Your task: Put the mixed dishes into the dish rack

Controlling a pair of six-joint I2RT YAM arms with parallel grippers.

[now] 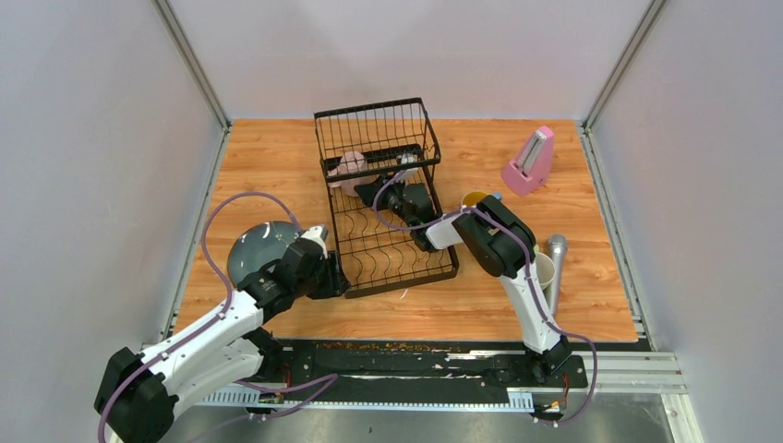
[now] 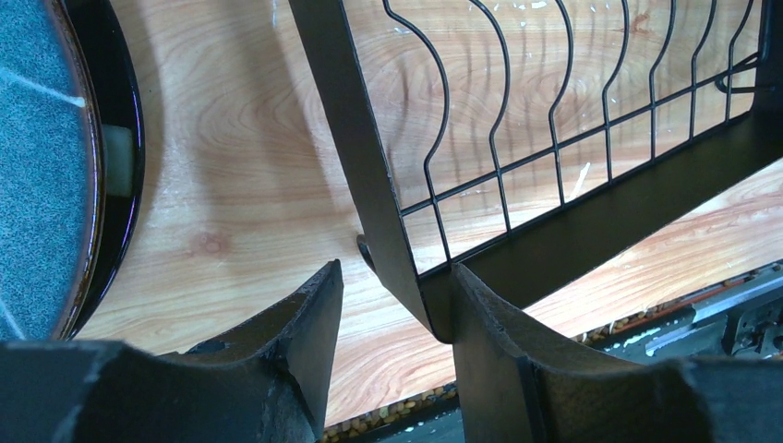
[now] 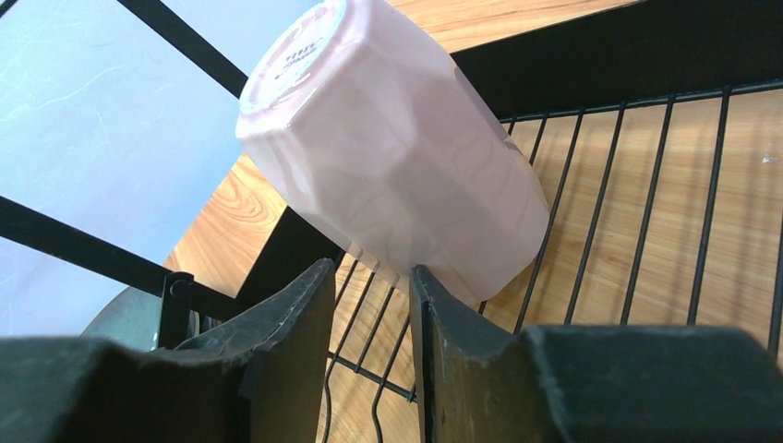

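The black wire dish rack (image 1: 323,118) stands mid-table, upper basket at the back. A pink cup (image 3: 397,157) lies tilted on the lower level beneath that basket. My right gripper reaches into the rack right against the cup; its fingertips are close together at the cup's lower side, and what lies between them is hard to see. My left gripper is closed round the rack's front-left corner frame (image 2: 406,268). A grey-blue plate (image 1: 258,245) lies left of the rack.
At the right are a pink object (image 1: 526,171), a yellow cup (image 1: 472,198), a pale cup (image 1: 543,269) and a silver cylindrical item (image 1: 556,249). Free table lies at the back left and far right.
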